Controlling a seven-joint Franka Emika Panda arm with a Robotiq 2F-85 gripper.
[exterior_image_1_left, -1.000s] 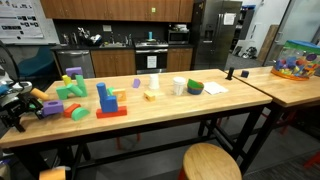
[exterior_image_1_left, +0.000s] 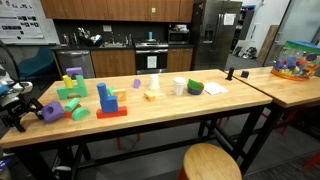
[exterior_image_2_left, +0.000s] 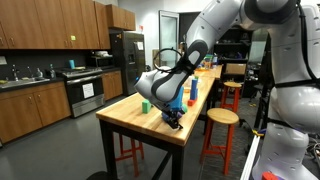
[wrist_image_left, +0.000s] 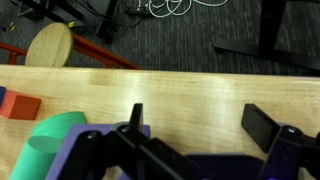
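Note:
In the wrist view my gripper stands open at the table's edge. Bare table shows between its fingertips. A purple block (wrist_image_left: 88, 155) lies close against the left finger, partly hidden by it. Beside that block is a green cylinder (wrist_image_left: 45, 145). In exterior view 1 the gripper (exterior_image_1_left: 38, 112) is low at the table's left end, next to a purple piece (exterior_image_1_left: 53, 112). Green blocks (exterior_image_1_left: 72, 92) stand just behind. Exterior view 2 hides most of the fingers behind the arm.
Right of the gripper stand a blue block (exterior_image_1_left: 108, 103) and a red block (exterior_image_1_left: 112, 113). White cups (exterior_image_1_left: 179, 86) and a green bowl (exterior_image_1_left: 195, 87) sit farther along the table. A stool (exterior_image_1_left: 211, 162) is in front. The table's right half has free room.
The purple and green blocks near the gripper look differently arranged than one second ago.

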